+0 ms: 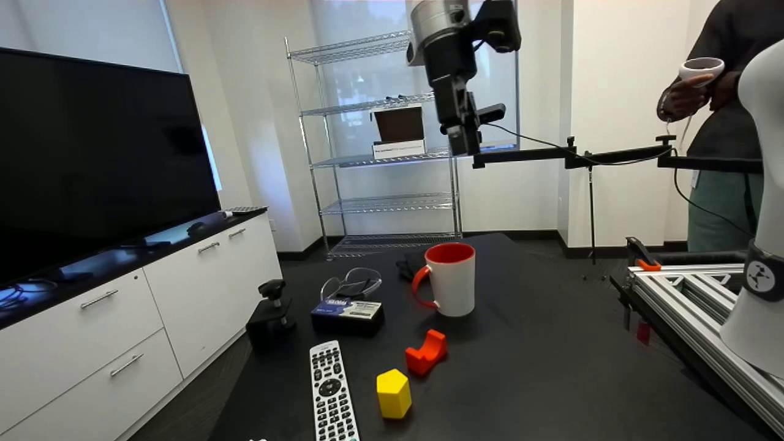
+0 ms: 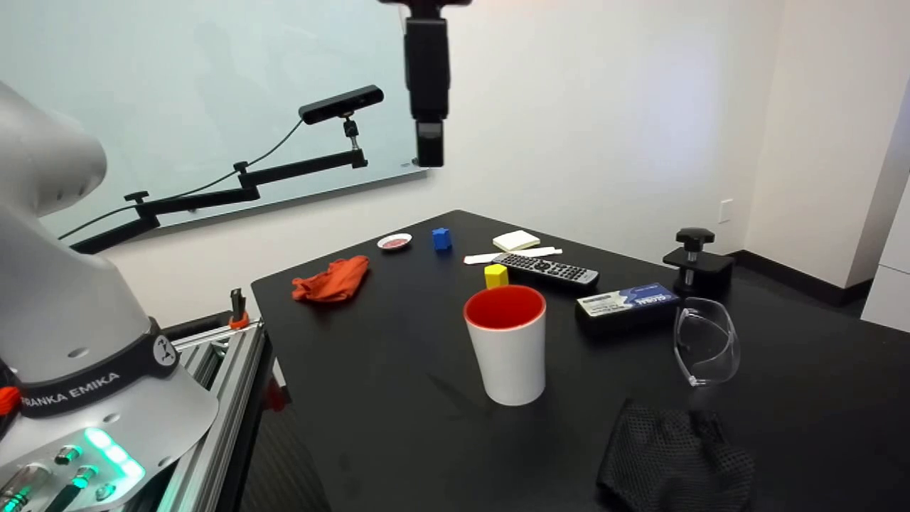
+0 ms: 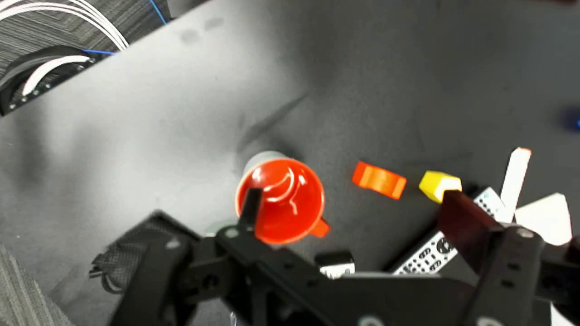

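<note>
High above the black table hangs my gripper, its two fingers (image 3: 250, 209) spread wide with nothing between them. In the wrist view the white mug (image 3: 280, 201), red inside, lies below and partly behind the left finger. The mug (image 1: 452, 279) stands upright with its red handle toward the eraser box side in exterior view 1. An orange-red curved block (image 1: 427, 351) and a yellow pentagonal block (image 1: 394, 394) rest nearer that camera, with the remote control (image 1: 334, 392) beside them. From exterior view 2 the gripper (image 2: 430, 145) is well clear of the mug (image 2: 510, 350).
Around the mug lie a labelled box (image 2: 628, 306), clear glasses (image 2: 707, 341) and a black mesh pouch (image 2: 674, 456). A black clamp (image 2: 699, 260) sits at the table edge. An orange cloth (image 2: 333, 280), a small dish (image 2: 394, 242) and a blue block (image 2: 441, 239) occupy the far end.
</note>
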